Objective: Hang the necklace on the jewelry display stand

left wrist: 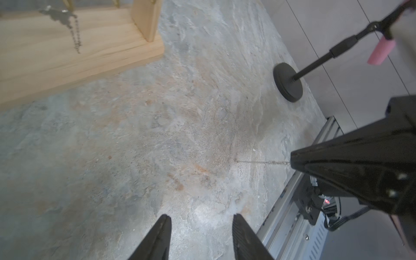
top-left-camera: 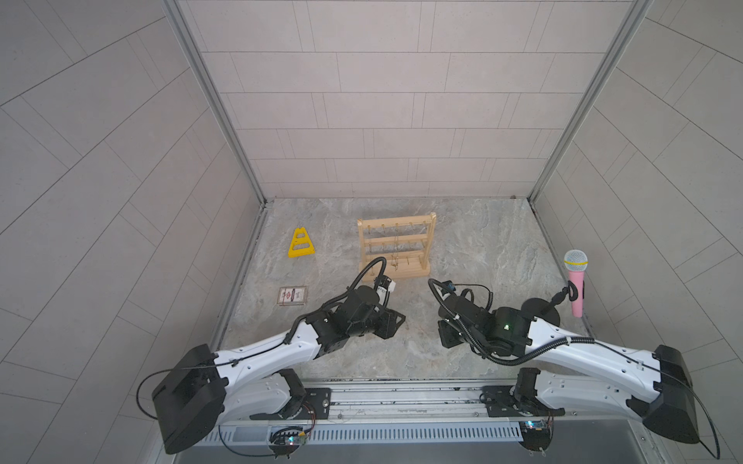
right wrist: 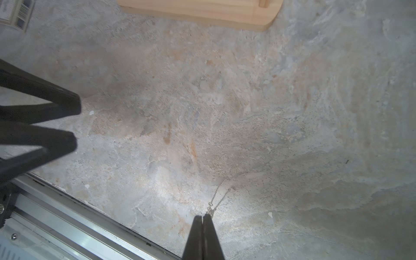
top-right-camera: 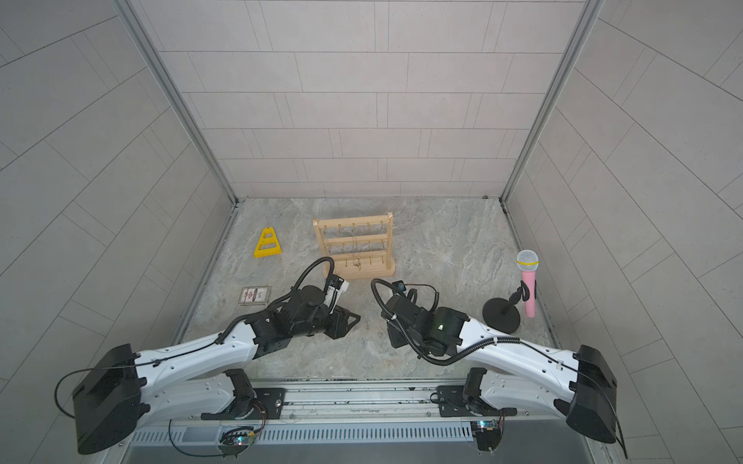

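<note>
A fine silver necklace trails from the fingertips of my shut right gripper; in the left wrist view the chain (left wrist: 264, 162) stretches from the right gripper's fingertips over the grey table. My left gripper stands open, its fingers at the bottom of that view, apart from the chain. The wooden display stand (top-left-camera: 396, 222) is at the back centre, with hooks on its bars and a chain with a dark pendant (left wrist: 65, 21) visible on it.
A yellow triangle (top-left-camera: 301, 243) and a small card box (top-left-camera: 292, 295) lie on the left. A pink microphone (top-left-camera: 576, 286) on a black-based holder (top-left-camera: 539, 311) stands at the far right. The table between stand and front rail (right wrist: 86, 221) is largely clear.
</note>
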